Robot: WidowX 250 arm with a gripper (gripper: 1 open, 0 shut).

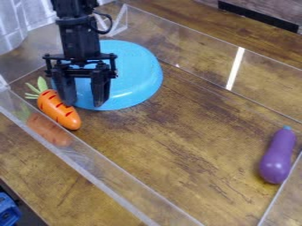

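My black gripper (83, 88) is open, its two fingers apart and pointing down over the left part of an upturned-looking blue round dish (137, 75). A toy carrot (58, 110) with green leaves lies just in front of and left of the gripper, near the clear wall. A purple toy eggplant (276, 157) lies at the right side of the wooden surface.
Clear plastic walls (112, 181) border the wooden table area (177, 132). A blue object (6, 210) sits outside at the lower left. The middle of the wood is empty.
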